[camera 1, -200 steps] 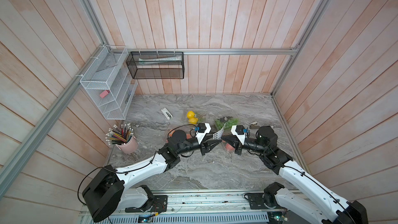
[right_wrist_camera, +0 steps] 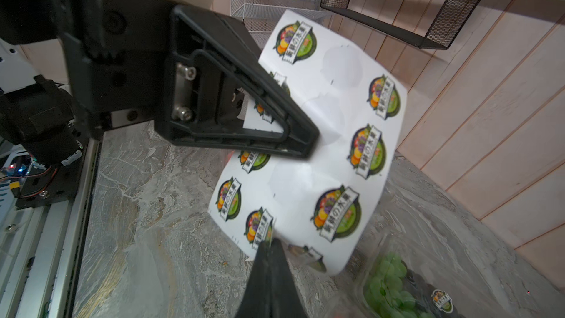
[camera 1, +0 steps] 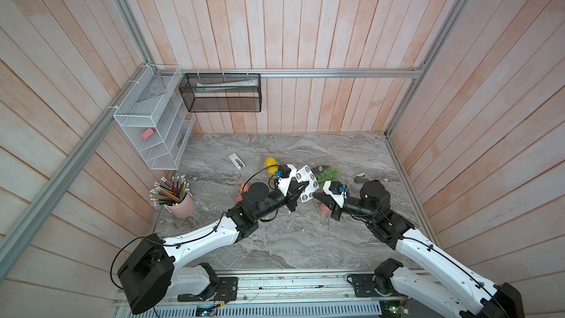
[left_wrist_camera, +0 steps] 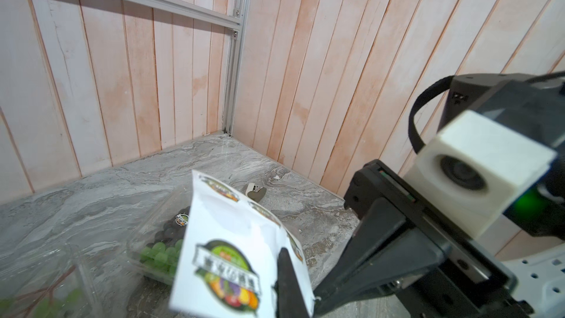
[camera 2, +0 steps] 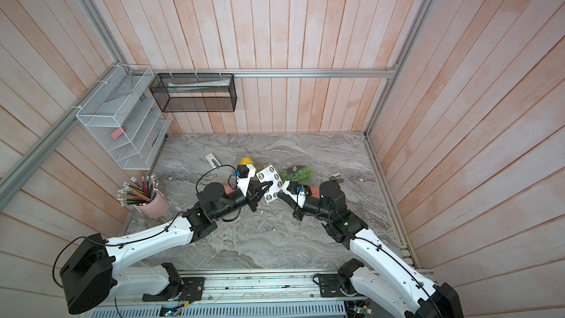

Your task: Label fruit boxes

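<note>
A bent white sticker sheet (camera 1: 306, 179) with round fruit logos is pinched in my shut left gripper (camera 1: 299, 188), above the table's middle. My right gripper (camera 1: 319, 195) is shut, its tips (right_wrist_camera: 268, 271) at the sheet's lower edge; I cannot tell if they hold a label. Below and behind are clear boxes with green and dark grapes (left_wrist_camera: 164, 253), one bearing a label (left_wrist_camera: 181, 219), yellow fruit (camera 1: 270, 162), and red fruit, partly hidden by the arms.
A pink pencil cup (camera 1: 182, 206) stands left. A stapler-like object (camera 1: 236, 160) and a small grey item (camera 1: 360, 177) lie behind. Mesh racks (camera 1: 220, 99) hang on the walls. The front table is clear.
My left gripper has risen slightly and turned the sheet so its printed face shows more to the top cameras. My right gripper has shifted only slightly.
</note>
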